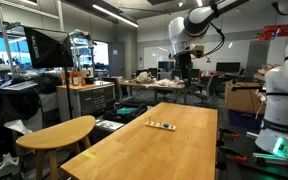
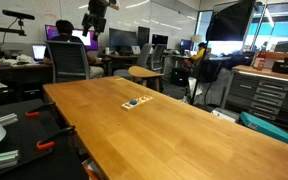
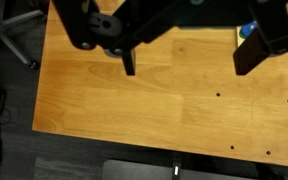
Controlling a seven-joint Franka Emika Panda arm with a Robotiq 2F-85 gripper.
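A small pale, flat piece (image 1: 161, 125) lies on the wooden table, with several little spots along it. From the other side, the same piece (image 2: 137, 102) carries a blue round thing (image 2: 134, 101) near its middle. In the wrist view a blue bit (image 3: 246, 30) shows at the upper right, partly hidden behind a finger. My gripper is open, its fingers wide apart with only bare tabletop seen between them. The arm (image 1: 196, 48) holds it high over the table, well clear of the pale piece.
Much of the wooden table (image 2: 199, 140) is bare. A round wooden table (image 1: 56, 133) stands beside it at the left, and a black chair (image 2: 72, 62) at the far end. Dark floor (image 3: 74, 160) lies beyond the table's edge.
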